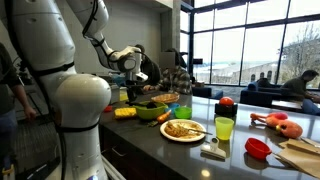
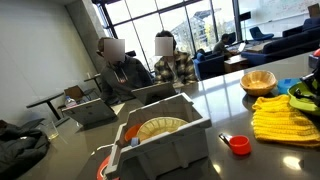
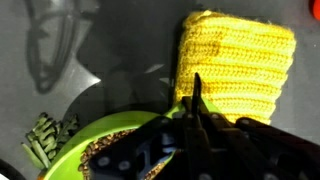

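Note:
My gripper points down at the rim of a green bowl [image 3: 88,137] in the wrist view. Its dark fingers look closed together, with green rim on both sides of them; they appear shut on that rim, though the exact contact is hidden. Brown, grain-like bits fill the part of the bowl that shows. Beyond the fingertips a yellow knitted cloth [image 3: 240,62] lies flat, partly under the bowl's edge. Exterior view 1 has the bowl [image 1: 150,113] on the dark counter, with dark gripper parts over its top.
Near the bowl are a carrot [image 1: 163,117], a plate of food [image 1: 183,131] and a wicker basket [image 2: 258,80]. Farther along the counter stand a yellow cup [image 1: 224,128] and a red bowl [image 1: 257,148]. Green pieces [image 3: 44,138] lie beside the bowl. Counter left of the cloth has a small red bowl on it.

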